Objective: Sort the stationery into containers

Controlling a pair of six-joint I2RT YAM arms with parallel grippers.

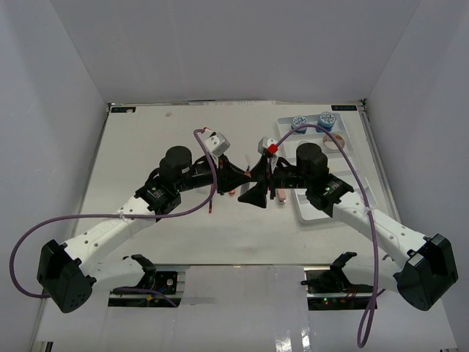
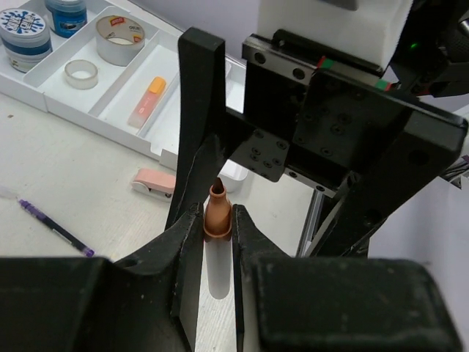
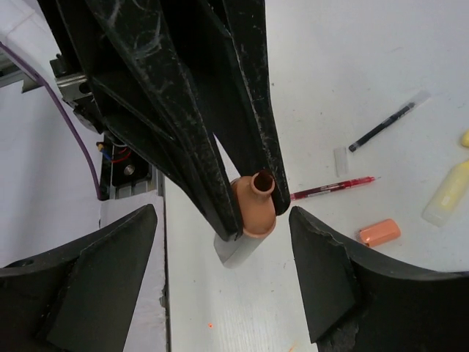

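Note:
Over the table's middle my two grippers meet. My left gripper is shut on an upright tube [image 2: 218, 268] with a translucent body and an orange, open top. My right gripper [image 1: 256, 180] stands part open beside it; in the right wrist view its fingers flank the orange top [image 3: 256, 211], contact unclear. Below lie a purple pen [image 2: 55, 227], a red pen [image 3: 330, 187], a dark pen [image 3: 381, 127], an orange piece [image 3: 379, 232], a pale yellow highlighter [image 3: 445, 193] and a pink stapler-like item [image 2: 152, 181].
The white divided container [image 2: 51, 99] at the right of the table holds two jars [image 1: 326, 119], tape rolls [image 2: 119, 40] and an orange-capped highlighter [image 2: 146, 103]. The table's left part is largely clear.

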